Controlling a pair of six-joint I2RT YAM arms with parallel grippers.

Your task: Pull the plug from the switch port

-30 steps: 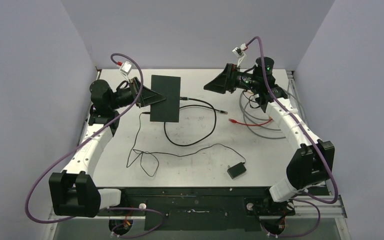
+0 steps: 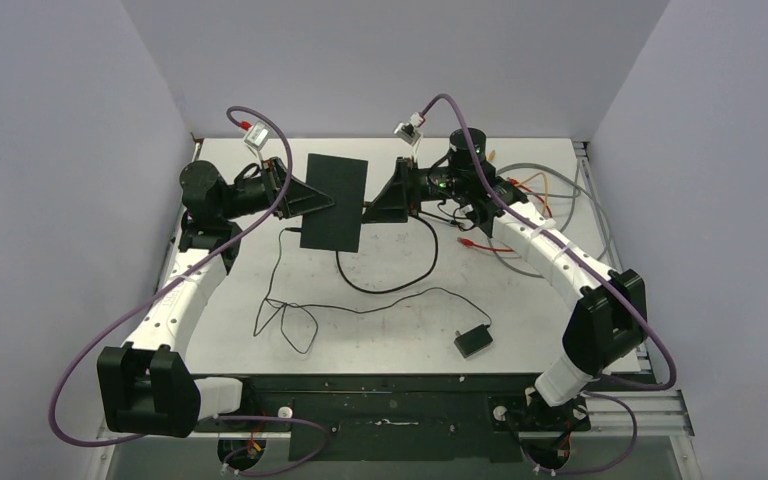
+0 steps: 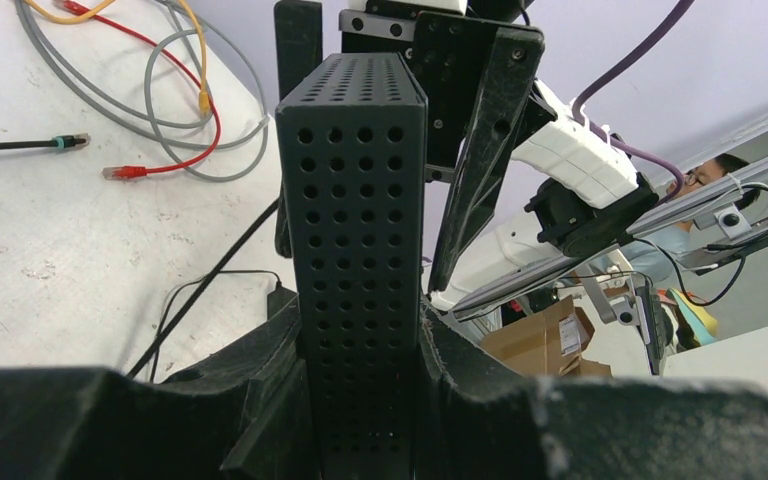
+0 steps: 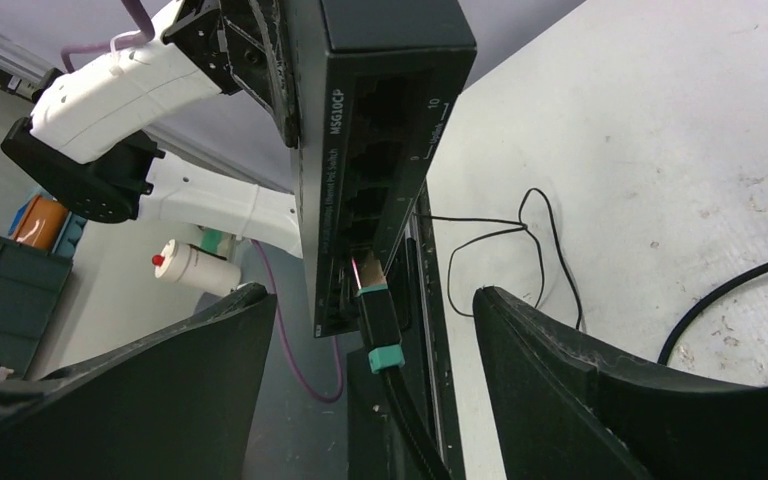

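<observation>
The black network switch (image 2: 334, 200) is held up over the table by my left gripper (image 2: 326, 201), shut on its side. In the left wrist view its perforated end (image 3: 355, 220) stands between my left fingers. A row of ports on the switch (image 4: 360, 190) faces the right wrist camera. One port holds a plug with teal bands (image 4: 380, 325), its black cable (image 4: 410, 420) hanging below. My right gripper is part open, its fingers on either side of the plug with gaps, not touching it in this view.
A black adapter (image 2: 473, 341) with a thin tangled cord lies at the front of the table. Red and grey network cables (image 3: 175, 150) and a loose black cable end (image 3: 72, 141) rest on the right side. Bare table shows around the cord.
My right gripper has moved left and slightly down, up to the side of the switch where the plug sits. The switch and left arm have shifted very slightly right.
</observation>
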